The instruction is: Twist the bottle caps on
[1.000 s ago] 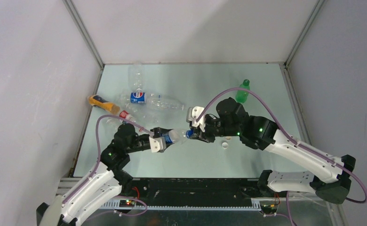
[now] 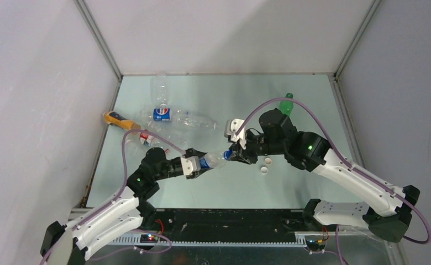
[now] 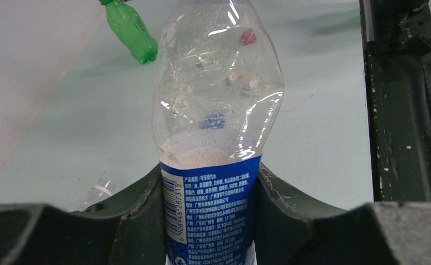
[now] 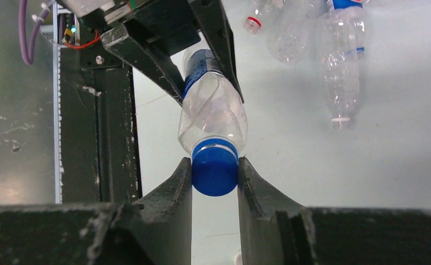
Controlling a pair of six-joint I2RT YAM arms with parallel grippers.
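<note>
A clear plastic bottle [image 3: 216,99] with a blue label is held sideways over the board, my left gripper shut on its labelled body. At its neck sits a blue cap [image 4: 213,171], with my right gripper shut on it; in the right wrist view the cap is between the fingertips. Whether it is screwed tight I cannot tell. Two loose white caps [image 2: 264,170] lie on the board below the right arm.
Several empty bottles [image 2: 194,120] lie at the back left, with an orange bottle [image 2: 119,120] at the left edge. A green bottle [image 2: 286,105] lies at the back right. The board [image 2: 241,94] is clear at the back middle.
Both arms, with the held bottle and cap, have shifted slightly to the right in the top view.
</note>
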